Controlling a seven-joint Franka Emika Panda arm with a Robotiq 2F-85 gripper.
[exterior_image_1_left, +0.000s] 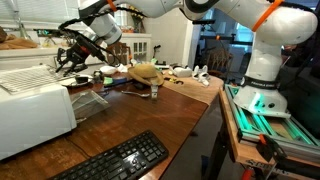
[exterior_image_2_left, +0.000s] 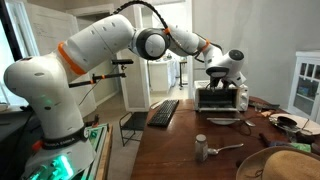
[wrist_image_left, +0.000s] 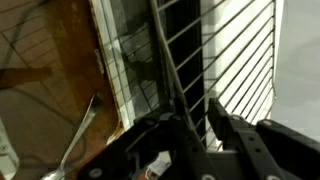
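A white toaster oven stands at the left of the table, its glass door lowered open. In the wrist view a wire rack fills the upper right, and its long front rail runs down to the fingers. My gripper is at the oven's front upper edge. It looks shut on the rack's rail, though the dark fingertips partly hide the contact. Seen from the other side, the gripper overlaps the oven's dark opening.
A black keyboard lies in front of the oven. A metal shaker, a spoon and a brown hat are also on the table. Open wood lies right of the keyboard.
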